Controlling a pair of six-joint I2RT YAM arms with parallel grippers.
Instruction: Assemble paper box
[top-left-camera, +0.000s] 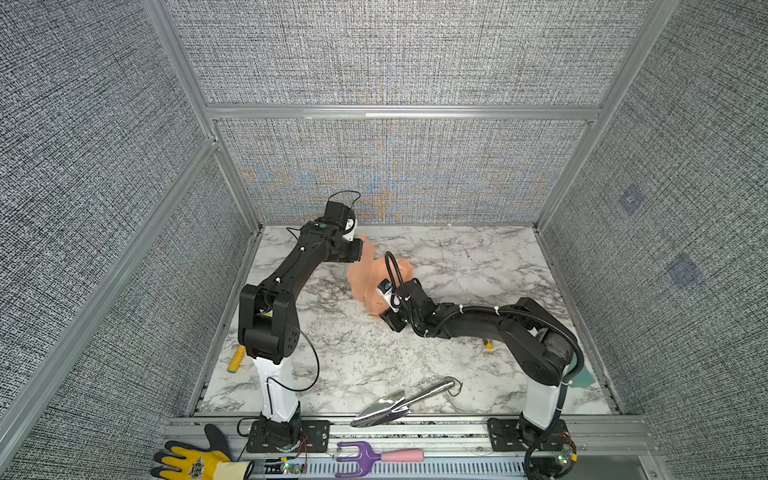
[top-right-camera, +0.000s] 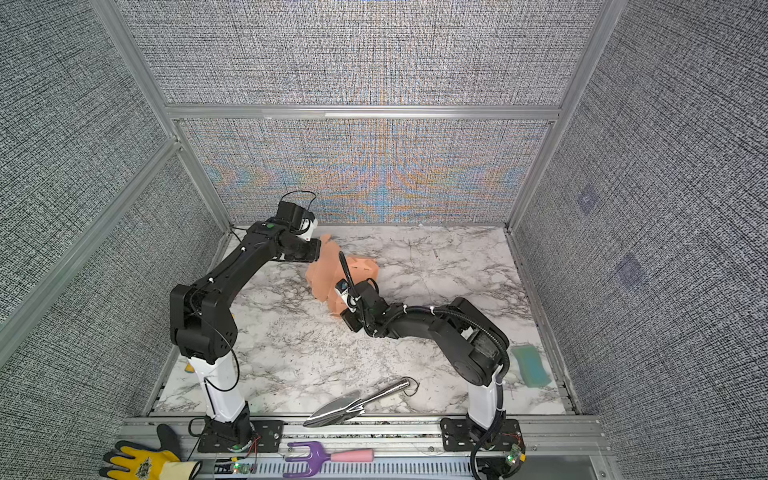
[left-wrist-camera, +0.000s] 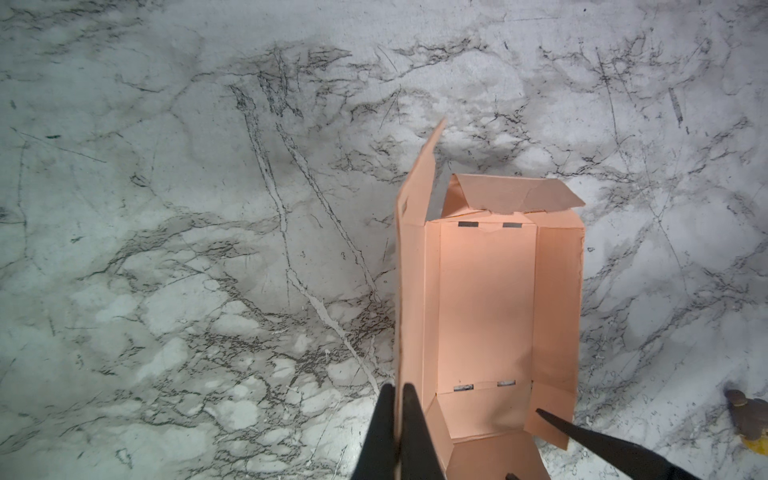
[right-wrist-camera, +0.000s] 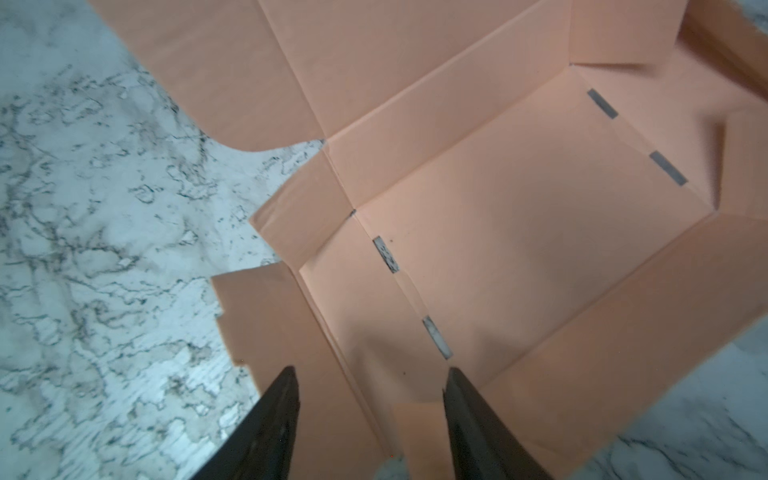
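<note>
A partly folded salmon paper box lies mid-table, end flaps loose, a tall side panel standing along its left in the left wrist view. My left gripper is shut on that panel's edge. My right gripper is part open over the box's end, its fingers either side of a short stretch of end flap and corner tab; whether they touch it I cannot tell.
A trowel lies at the front edge, a yellow-handled item at left, a small figure and a teal sponge at right. The back right is clear.
</note>
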